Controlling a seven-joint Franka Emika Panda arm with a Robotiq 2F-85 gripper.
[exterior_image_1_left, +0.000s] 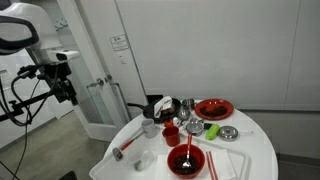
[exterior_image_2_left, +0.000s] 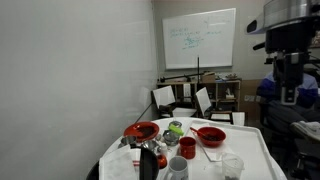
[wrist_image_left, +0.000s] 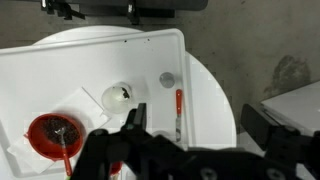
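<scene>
My gripper stands open over the table's edge, its dark fingers wide apart and nothing between them. In exterior view 1 the arm is raised at the far left, well clear of the table. Below it in the wrist view is a white tray (wrist_image_left: 90, 58). On the tray lie a red-handled utensil (wrist_image_left: 179, 104), a clear cup (wrist_image_left: 118, 98) and a red bowl (wrist_image_left: 46, 150) with a red-handled spoon in it. A small round metal piece (wrist_image_left: 167, 80) is by the utensil. The gripper touches none of these.
Behind the tray stand a red mug (exterior_image_1_left: 171, 137), a pale mug (exterior_image_1_left: 149, 129), a red plate (exterior_image_1_left: 214, 109) and a green item (exterior_image_1_left: 212, 132). A dark pan with a white cloth (exterior_image_1_left: 160, 104) is farther back. Room is free at the table's left.
</scene>
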